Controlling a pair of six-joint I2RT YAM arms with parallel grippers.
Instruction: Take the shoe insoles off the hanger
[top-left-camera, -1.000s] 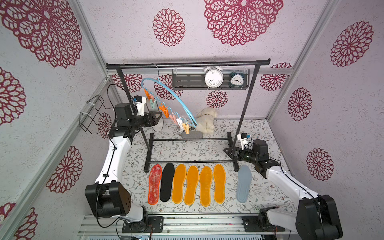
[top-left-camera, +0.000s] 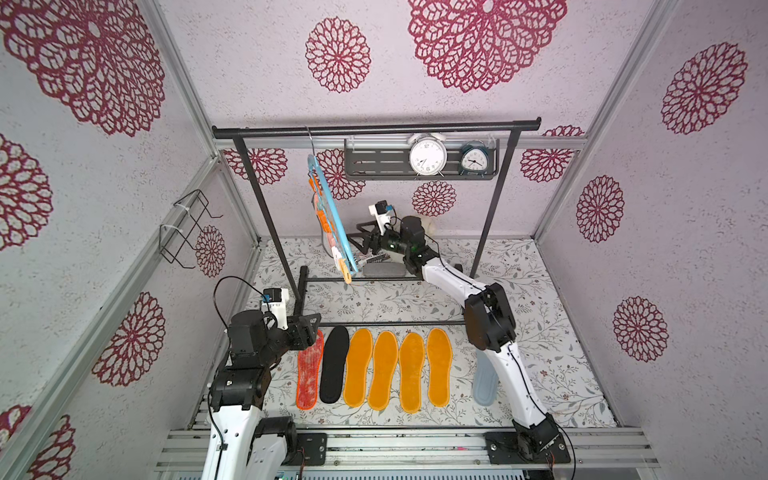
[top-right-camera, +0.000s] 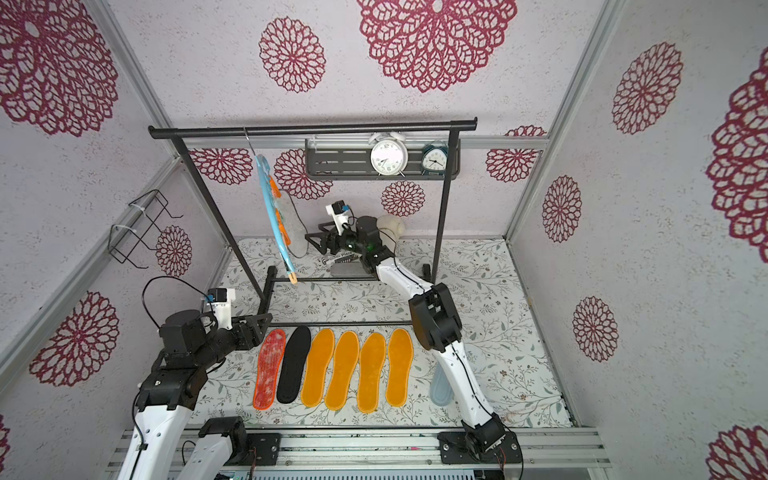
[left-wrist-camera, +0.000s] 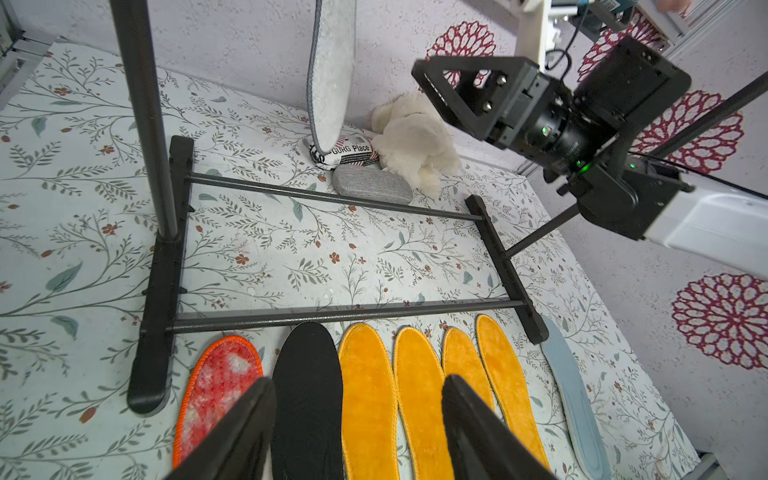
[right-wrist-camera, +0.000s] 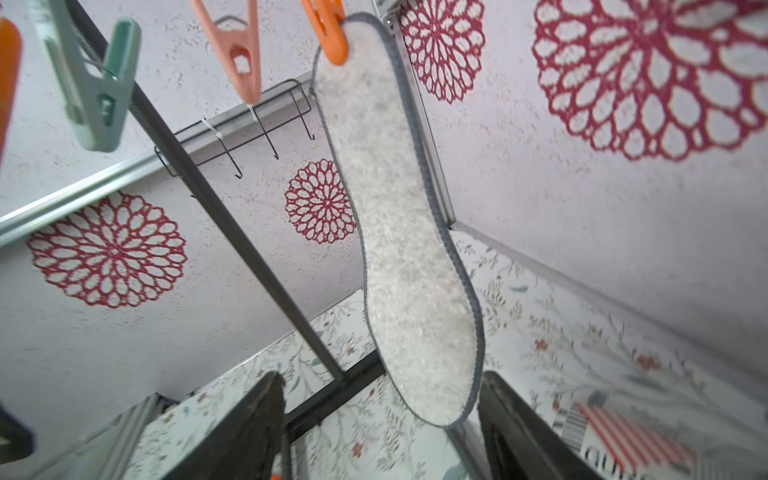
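A light blue hanger (top-left-camera: 331, 209) with several coloured clips hangs from the rack's top bar. One pale grey insole with a dark edge (right-wrist-camera: 408, 216) hangs upright from an orange clip (right-wrist-camera: 326, 30) in the right wrist view. My right gripper has its fingers apart, and the insole's lower end appears between them, beyond the tips; nothing is gripped. My left gripper is open and empty, low at the left, above the red insole (top-left-camera: 309, 372) and black insole (top-left-camera: 333, 366) on the table. Several orange insoles (top-left-camera: 385, 372) and a blue-grey insole (top-left-camera: 485, 380) lie to their right.
The rack's posts (top-left-camera: 266, 216) and lower bars (top-left-camera: 384, 324) frame the space around the hanger. A plush toy (left-wrist-camera: 416, 140) and a grey case (left-wrist-camera: 372, 184) lie behind it. Clear table (top-left-camera: 384, 302) shows between the lower bars.
My right arm has reached up, left and back to the hanger from the right side. My left arm has drawn down and toward the front. The hanger has turned nearly edge-on.
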